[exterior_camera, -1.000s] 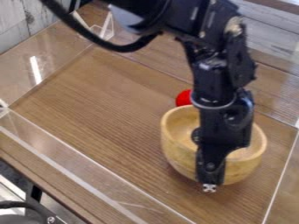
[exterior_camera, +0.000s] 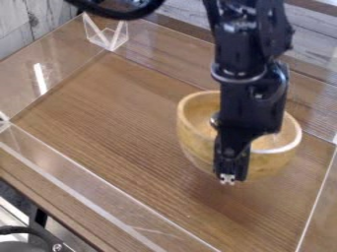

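Observation:
My black gripper reaches down from the top centre, shut on the wall of a pale yellow-tan bowl at the middle right. The bowl sits tilted behind and around the fingers, above the wooden table; whether it touches the surface I cannot tell. Much of the bowl is hidden behind the gripper.
A clear plastic container stands at the back left. The left and front of the table are clear. A raised edge runs along the left side, with dark cables at the bottom left.
The gripper and bowl have moved up since about a second ago. The red object seen behind the bowl is now hidden.

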